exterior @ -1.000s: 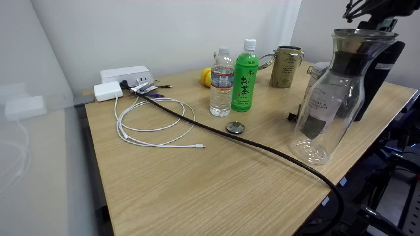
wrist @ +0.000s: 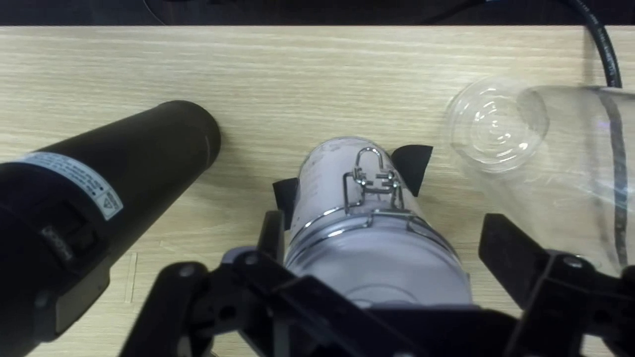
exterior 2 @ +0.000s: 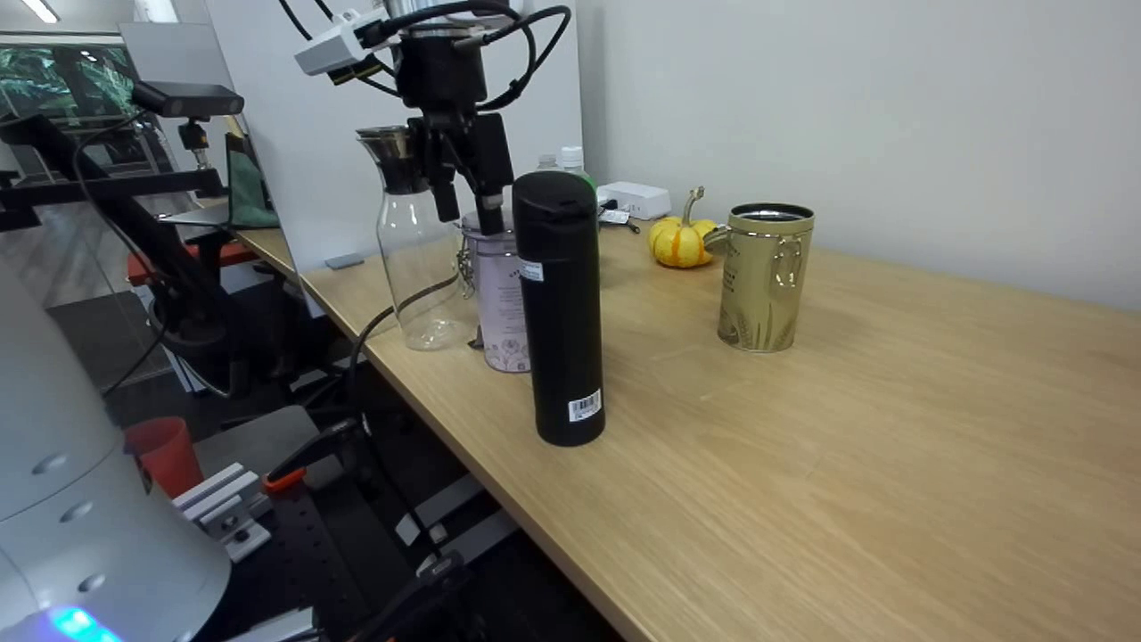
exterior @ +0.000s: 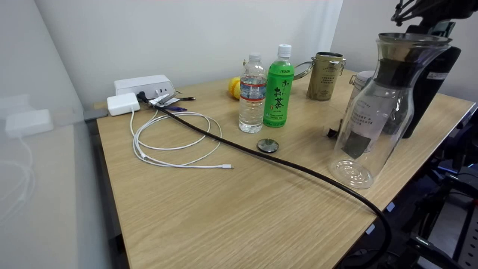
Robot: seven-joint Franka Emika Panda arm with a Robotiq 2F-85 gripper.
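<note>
My gripper is open, its two fingers far apart with nothing held between them. In the wrist view a pale lilac canister with a wire clasp and closed lid appears between the fingers. From the second exterior view, the gripper points down at the canister's top, close to the lid; whether it touches cannot be told. A clear glass carafe with a metal collar stands beside the canister, near one finger. On the other side is a tall black tumbler.
A gold canister with its lid open and a small yellow pumpkin stand farther back. A water bottle, a green tea bottle and a black cable occupy the other side. The table's right part is bare.
</note>
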